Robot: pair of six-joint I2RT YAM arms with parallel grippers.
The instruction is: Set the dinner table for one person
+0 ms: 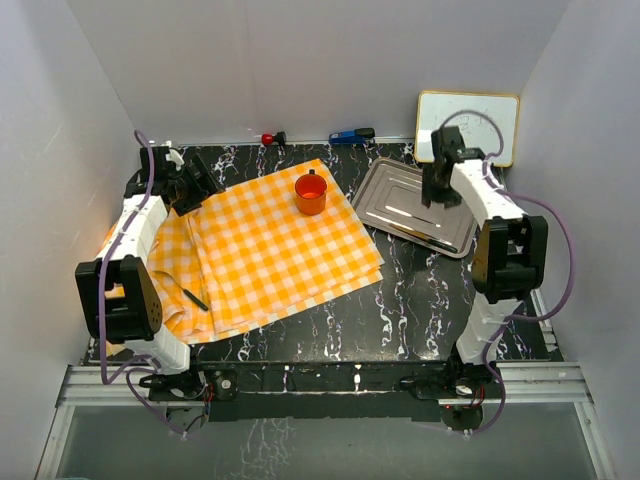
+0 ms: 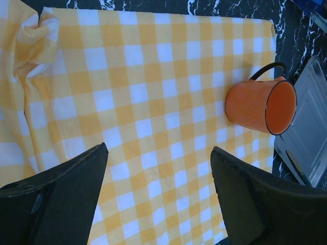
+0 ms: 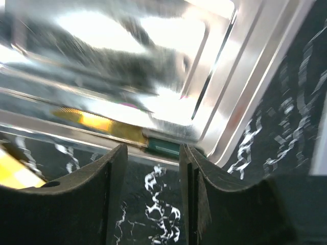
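An orange enamel mug (image 1: 310, 198) stands upright on the yellow checked cloth (image 1: 270, 260), near its back right. Right of the cloth is a metal tray (image 1: 380, 205) with long, thin utensils (image 1: 415, 232) along its front edge, blurred in the right wrist view. My right gripper is over the tray, its fingers fairly close together; whether anything is between them is unclear. My left gripper hangs above the cloth's left part, open, with nothing between its fingers.
A whiteboard (image 1: 467, 110) leans at the back right. A blue tool (image 1: 352, 136) and a red-and-black object (image 1: 268, 138) lie along the back wall. Dark marble (image 1: 380, 310) is bare at front right.
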